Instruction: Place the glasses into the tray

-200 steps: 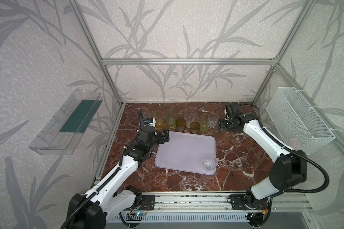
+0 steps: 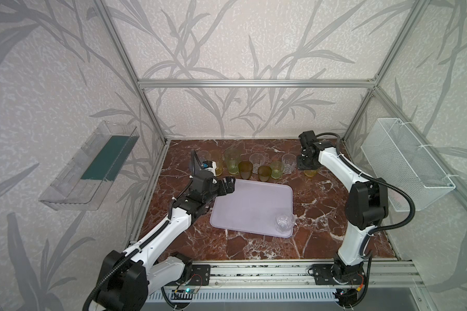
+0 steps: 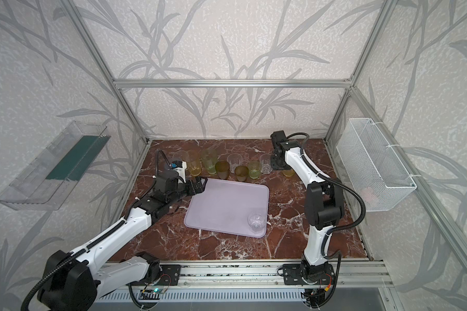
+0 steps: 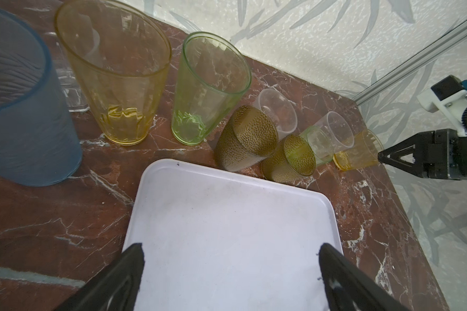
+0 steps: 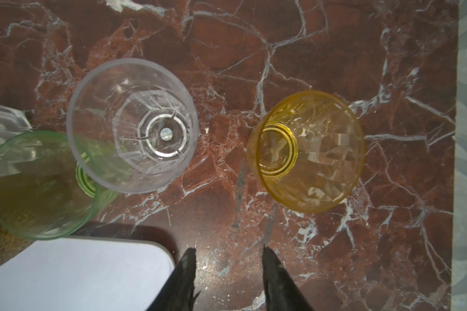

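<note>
A pale lilac tray [image 2: 251, 199] lies mid-table, with one clear glass [image 2: 283, 222] in its front right corner. Behind it runs a row of glasses: a yellow one [image 4: 114, 72], a green one [image 4: 207, 88], two brown textured ones [image 4: 246, 140] and more. In the right wrist view, a clear glass [image 5: 135, 124] and an amber glass [image 5: 306, 150] stand ahead of my right gripper, whose fingers are parted with only tabletop between them. My left gripper is open over the tray's left part, nothing between its fingers.
A blue glass [image 4: 26, 98] stands left of the yellow one. A wire basket hangs on the right side wall, and a clear bin with a green insert on the left. The table right of the tray is bare, as is most of the tray.
My right gripper has moved back and slightly left toward the clear glass, uncovering part of the amber glass. My left gripper has shifted slightly right. The glasses have not moved.
</note>
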